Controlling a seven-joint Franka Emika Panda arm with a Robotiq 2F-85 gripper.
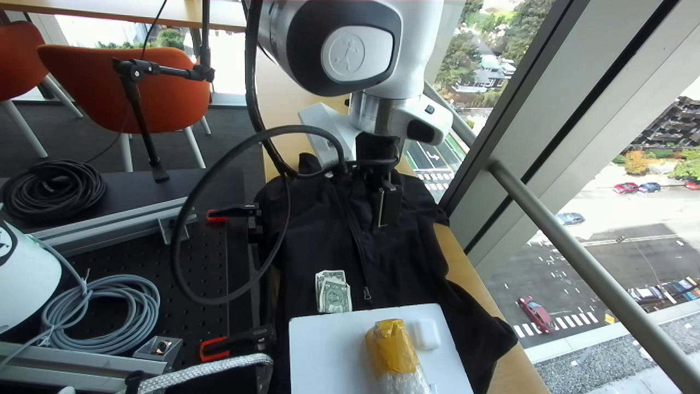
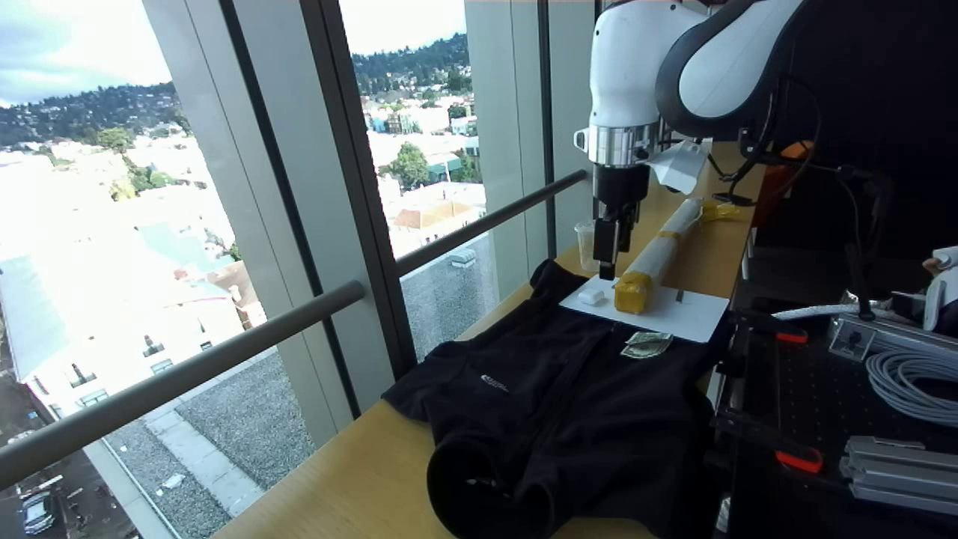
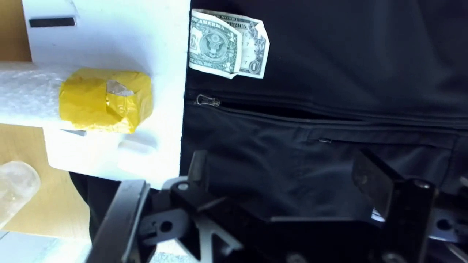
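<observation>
A black zip jacket [image 1: 328, 230] lies spread on the wooden table. Above its chest, on the window side of the zipper, hovers my gripper [image 1: 384, 213], pointing down. In the wrist view the gripper is open, its fingers wide apart with only jacket fabric showing beyond them. Folded dollar bills [image 3: 228, 46] rest on the jacket beside the zipper pull [image 3: 207, 100]. A white board [image 1: 321, 354] covers the jacket's lower end. It bears a bubble-wrapped roll with yellow tape [image 3: 105, 100] and a small white case [image 1: 426, 334].
A clear plastic cup [image 2: 586, 244] stands on the table near the board. Clamps with red tips [image 1: 216, 349] line the table edge beside the black perforated board [image 1: 197, 276]. Windows and a metal rail [image 1: 558, 230] bound the other side.
</observation>
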